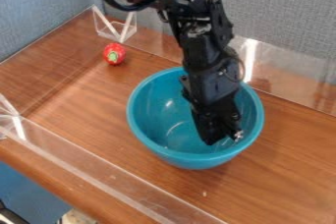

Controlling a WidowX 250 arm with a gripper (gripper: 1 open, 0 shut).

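My black gripper (226, 130) reaches down from the top into a large turquoise bowl (157, 125) and is shut, with nothing visible between its fingers. Its tip is low inside the bowl, toward the right half, and hides part of the interior. A small red object with a pale green spot (114, 54), like a strawberry or tomato, lies on the wooden table behind and left of the bowl.
Clear plastic walls edge the wooden table (282, 169) at the front left and along the back. A transparent angular piece (116, 28) stands at the back left corner. Bare wood lies left and right of the bowl.
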